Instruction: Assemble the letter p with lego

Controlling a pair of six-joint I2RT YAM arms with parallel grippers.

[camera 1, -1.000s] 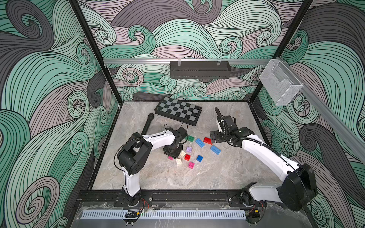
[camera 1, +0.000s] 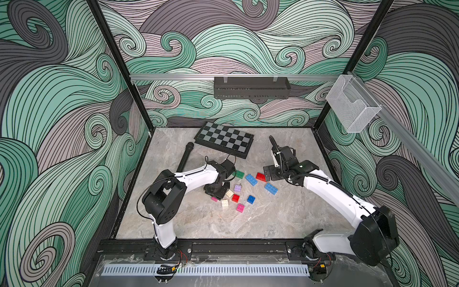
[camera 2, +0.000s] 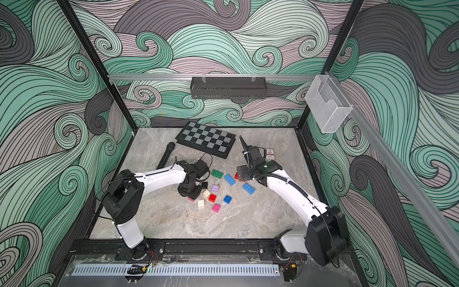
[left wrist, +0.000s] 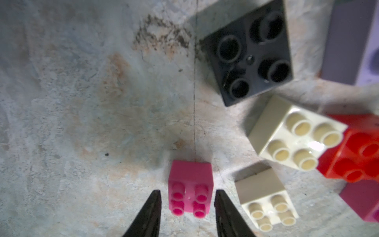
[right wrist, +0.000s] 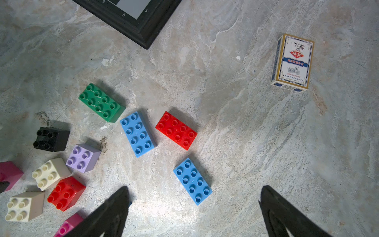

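In the left wrist view a magenta brick [left wrist: 190, 187], studs up, sits on the table between the parted fingers of my left gripper, with a gap on each side. Close by lie a black brick [left wrist: 252, 51], two cream bricks [left wrist: 262, 138] and a red square brick [left wrist: 355, 146]. My right gripper is open above the table with nothing held; beyond its fingertips lies a long blue brick [right wrist: 192, 181]. Another long blue brick [right wrist: 137, 133], a long red brick [right wrist: 176, 130], a green brick [right wrist: 101, 102] and a lilac brick [right wrist: 83, 157] lie separately.
A chessboard [camera 1: 224, 138] lies at the back and a black microphone [camera 1: 185, 157] at the left. A card box [right wrist: 293, 62] stands at the far right. Bare table lies in front of the bricks and to the right.
The left arm has shifted slightly, its elbow leftward, with the gripper staying around the magenta brick's spot. The right arm and the other bricks look unmoved.
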